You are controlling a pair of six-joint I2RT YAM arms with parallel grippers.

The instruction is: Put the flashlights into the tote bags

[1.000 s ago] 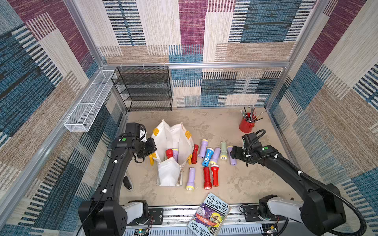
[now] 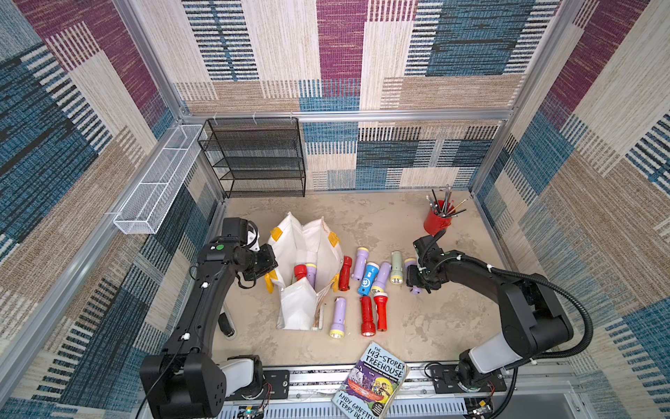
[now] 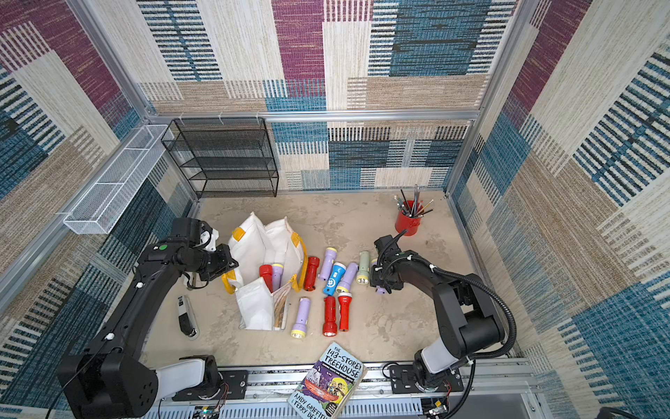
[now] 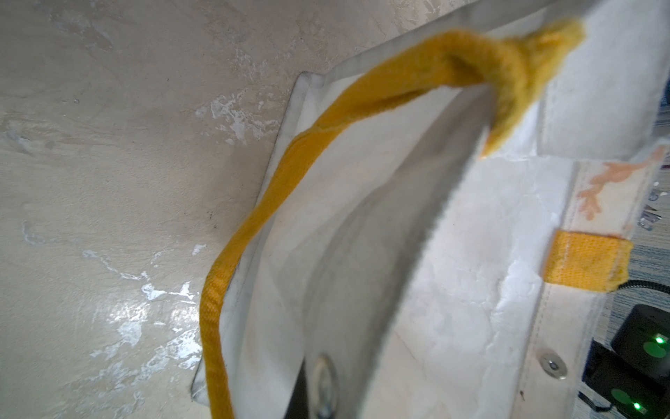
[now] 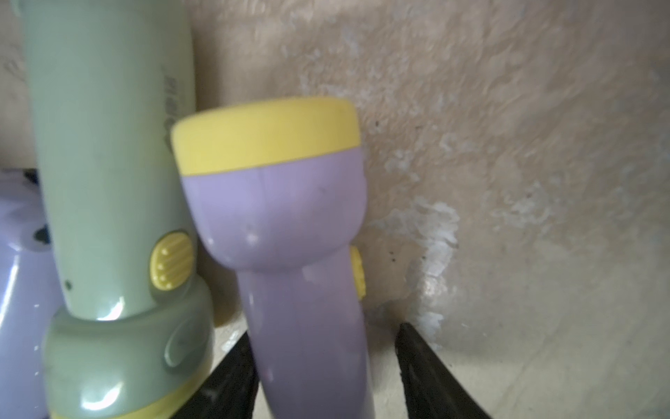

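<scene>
The white tote bag with yellow handles stands open on the left of the table, a red flashlight and a purple one inside. At its left side, my left gripper is shut on the bag's wall; in the left wrist view one dark finger shows against the fabric. My right gripper is part open around a purple flashlight with a yellow head rim, with a gap at the right finger. A green flashlight lies just left of it.
Several more flashlights lie between bag and right arm, among them a blue one and a red one. A red cup of brushes stands at the back right; a book lies at the front edge.
My right gripper has turned and moved down over the rightmost purple flashlight, its arm swinging inward. The left arm and bag look unmoved.
</scene>
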